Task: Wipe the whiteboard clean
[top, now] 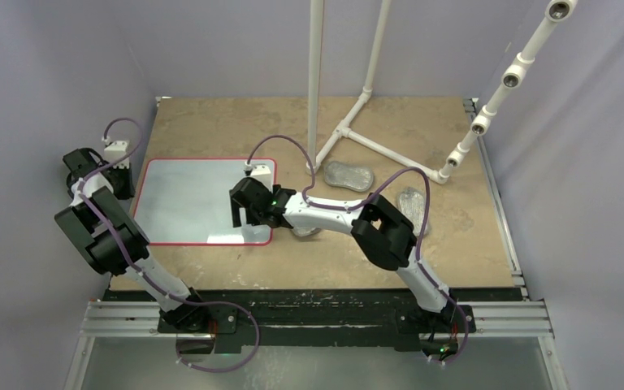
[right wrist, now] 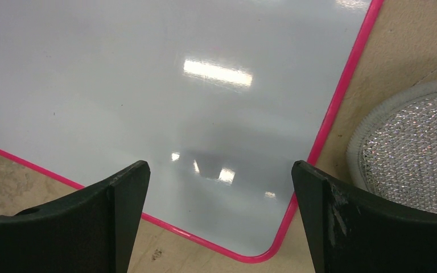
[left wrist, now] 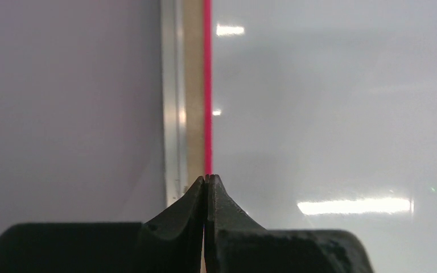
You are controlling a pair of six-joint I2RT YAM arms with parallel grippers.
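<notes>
The whiteboard [top: 187,203], white with a red rim, lies flat on the left half of the table. Its surface looks clear apart from glare and tiny specks. In the left wrist view my left gripper is shut, its tips together with nothing between them; the red left edge [left wrist: 207,85] runs up ahead of the tips, outside them. My right gripper is wide open and empty above the board's near right corner. Beside that corner lies a grey scrubbing pad [right wrist: 415,148], partly hidden by the right finger.
Another grey pad [top: 348,175] lies near the white pipe frame [top: 390,152], and one more pad [top: 412,210] sits farther right. A grey wall [left wrist: 74,114] and metal rail [left wrist: 172,114] stand close on the left. Bare table lies in front of and behind the board.
</notes>
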